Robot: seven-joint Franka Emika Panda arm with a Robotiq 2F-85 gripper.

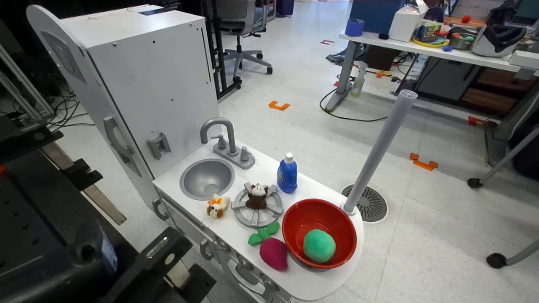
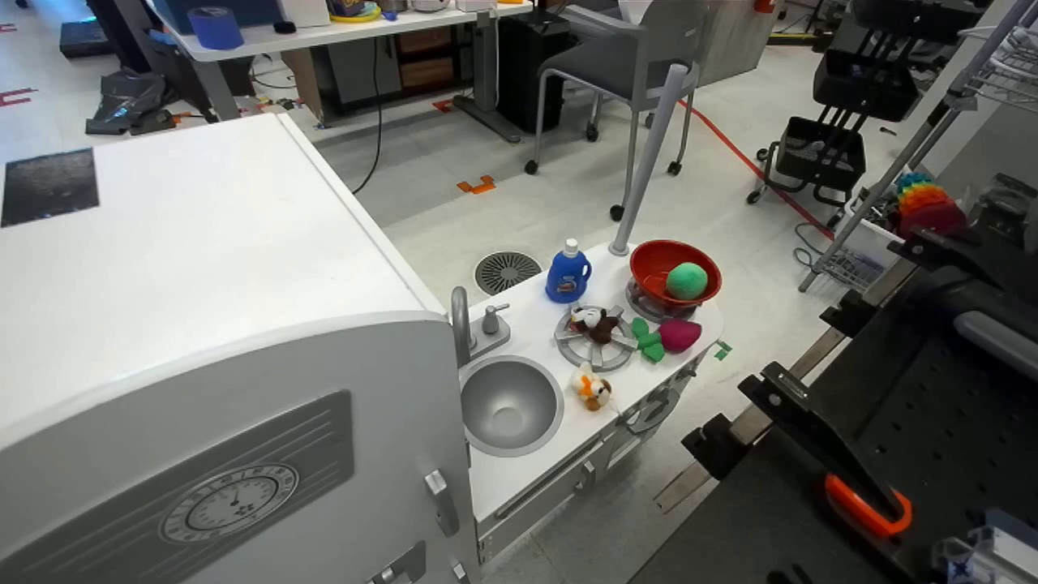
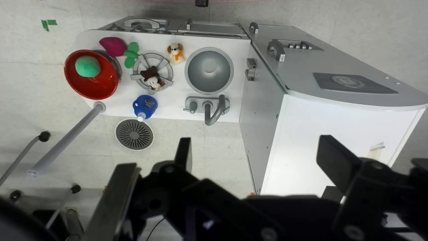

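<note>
Wide apart in the wrist view, the two dark fingers of my gripper stand open with nothing between them. It hovers away from the white toy-kitchen counter (image 3: 178,108). A red bowl (image 1: 300,222) at the counter's rounded end holds a green ball (image 1: 319,245). Beside the bowl lies a magenta plush vegetable with green leaves (image 1: 274,254). A brown-and-white plush toy (image 1: 256,199) rests on the grey burner (image 1: 278,204). Between burner and sink, near the front edge, sits a small tan dog plush (image 1: 216,208). The blue bottle (image 1: 287,176) stands upright behind the burner.
The grey sink (image 2: 511,405) is empty, with a curved faucet (image 2: 460,326) at its back. A tall white toy fridge (image 1: 151,70) borders the sink end. The slanted grey pole (image 1: 381,146) rises behind the bowl. A dark table (image 2: 876,418) with clamps faces the counter front.
</note>
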